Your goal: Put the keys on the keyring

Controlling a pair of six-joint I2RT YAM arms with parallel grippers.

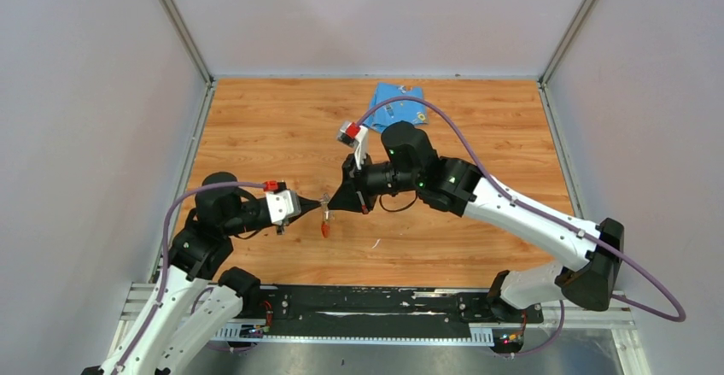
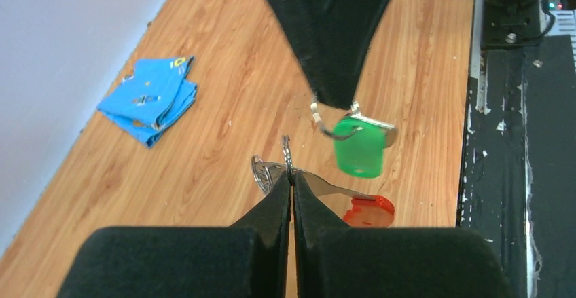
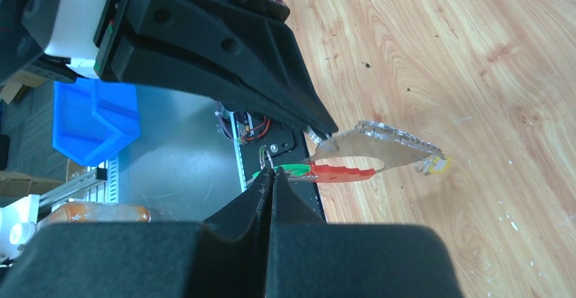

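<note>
My left gripper is shut on a thin metal loop [image 2: 286, 150], seen nearly edge-on at its fingertips. Silver metal and a red key hang from there; a yellow-ended piece [image 3: 438, 165] shows at the far end of the silver metal in the right wrist view. Close by, my right gripper is shut on another thin metal loop [image 2: 320, 125], from which a green key [image 2: 358, 150] hangs. From above, the tips of the left and right grippers almost meet, with the red key [image 1: 325, 231] below. Whether the two loops touch, I cannot tell.
A folded blue cloth [image 1: 399, 107] lies near the back of the wooden table [image 1: 273, 119]. Most of the tabletop is bare. Beyond its front edge, a blue bin [image 3: 95, 118] and an orange bottle [image 3: 102, 211] show in the right wrist view.
</note>
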